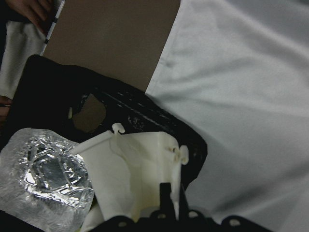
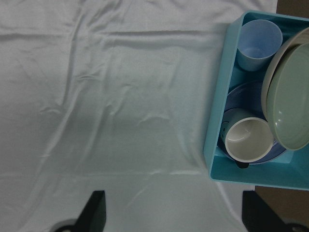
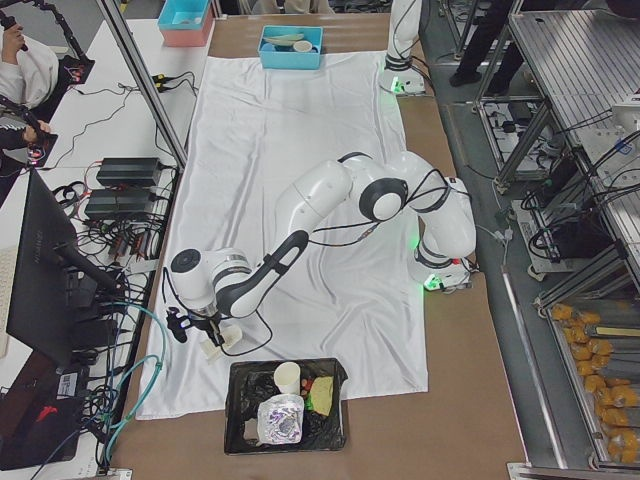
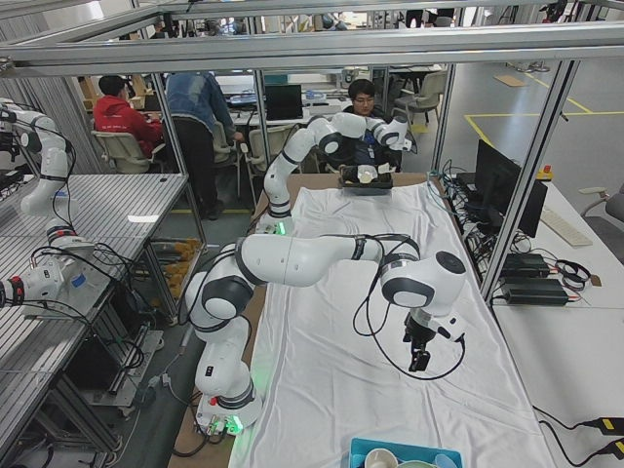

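Observation:
My left gripper (image 3: 200, 330) is raised well above the white cloth beside the black bin (image 3: 240, 420). In the left wrist view its fingertips (image 1: 165, 198) are closed on a crumpled cream container (image 1: 111, 174), which visually overlaps the bin. A foil package (image 3: 280, 425) lies in the bin with a cream cup (image 3: 287, 370) and small food-like items. My right gripper (image 4: 419, 351) hangs over the cloth at the other end; in the right wrist view it stands open, empty, beside a blue box (image 2: 215, 135).
The blue box holds a blue cup (image 2: 258, 38), a mug (image 2: 248, 140) and stacked plates (image 2: 294, 92). The middle of the white cloth (image 3: 260, 140) is clear. A monitor (image 3: 40, 270) and cables stand along one side; a metal bench flanks the other.

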